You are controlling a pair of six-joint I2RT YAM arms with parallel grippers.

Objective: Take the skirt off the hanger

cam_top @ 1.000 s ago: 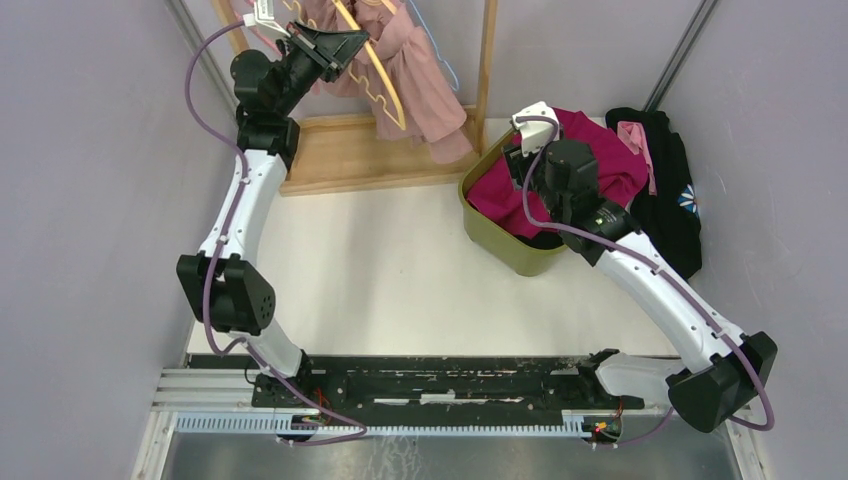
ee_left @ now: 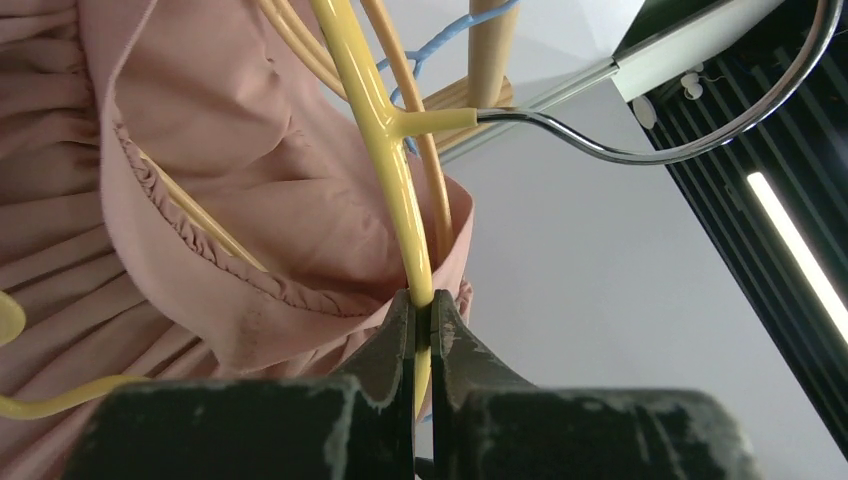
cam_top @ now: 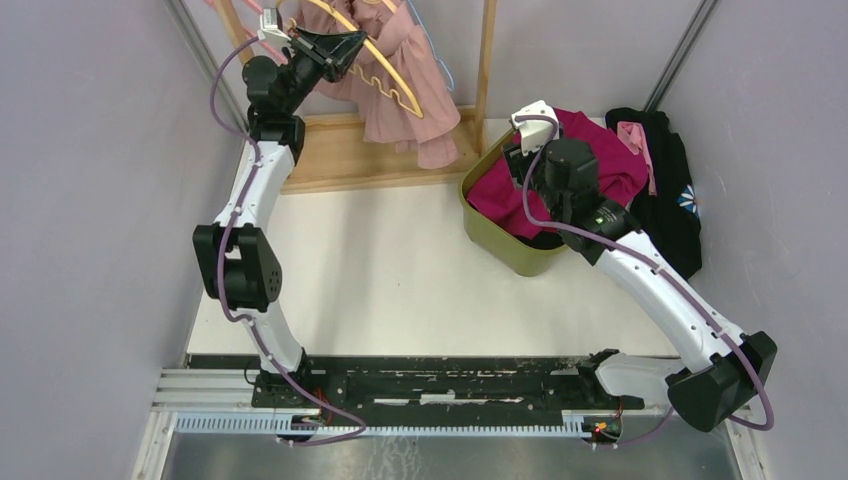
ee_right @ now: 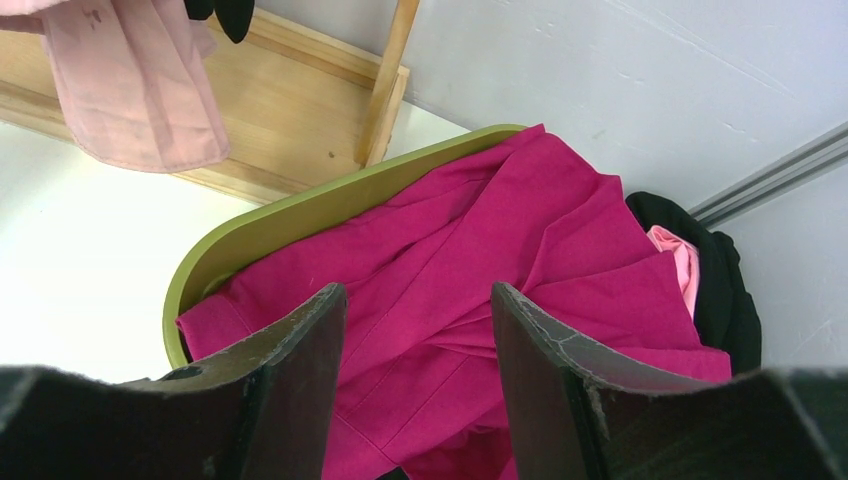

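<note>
My left gripper is shut on the bar of a yellow hanger point(ee_left: 383, 140), whose metal hook curves off to the right in the left wrist view. Close behind that hanger, the pink skirt point(ee_left: 220, 300) shows its gathered waistband, with other hanger bars beside or inside it. From above, the skirt point(cam_top: 405, 80) hangs in folds at the rack, and the yellow hanger point(cam_top: 395, 75) slants in front of it. Whether the skirt still touches the held hanger is unclear. Over the green bin, my right gripper stands open, nothing between its fingers.
The green bin point(cam_top: 500, 240) holds crimson cloth point(cam_top: 600, 150); black clothing point(cam_top: 665, 190) lies right of it. A wooden rack post point(cam_top: 486, 60) rises behind the bin's left side. A blue hanger point(cam_top: 432, 50) hangs beside the skirt. The white table's middle point(cam_top: 380, 270) is bare.
The left arm dipped toward the rack's back, still on the hanger. Compared with a second ago, the yellow hanger's lower end and the skirt's hem sit differently. The right arm stayed still.
</note>
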